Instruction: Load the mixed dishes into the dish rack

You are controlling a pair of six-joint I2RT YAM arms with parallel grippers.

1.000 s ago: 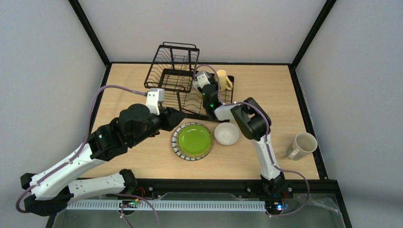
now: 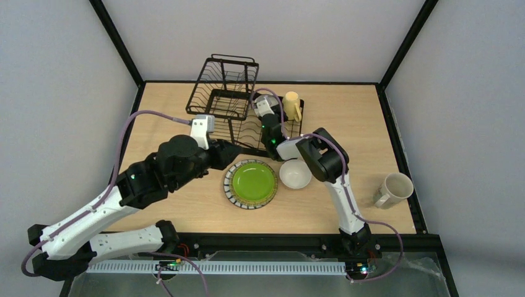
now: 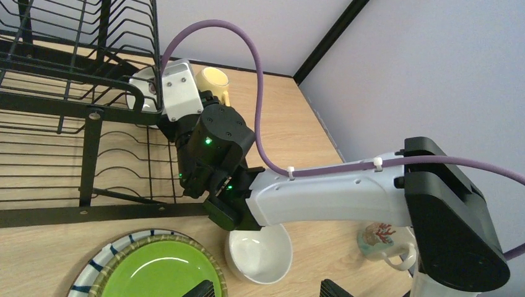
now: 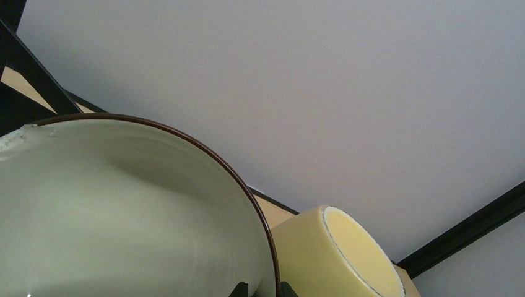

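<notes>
In the right wrist view a large pale bowl with a brown rim fills the lower left. Its rim passes between the fingertips of my right gripper, and a gap shows between those fingers. From above, this gripper is over the right part of the black dish rack, its tips hidden by the arm. A yellow mug stands at the rack's back right. My left gripper is open and empty, near a green plate stacked on a patterned plate. Right of them sits a white bowl.
The rack's raised upper basket stands at the back left, close to the right gripper. A large mug is at the far right of the table. Between that mug and the rack, the right side is mostly bare wood.
Over the past second my right arm and the rack have shifted slightly left, and the yellow mug slightly right. The left arm, plates and white bowl look unmoved.
</notes>
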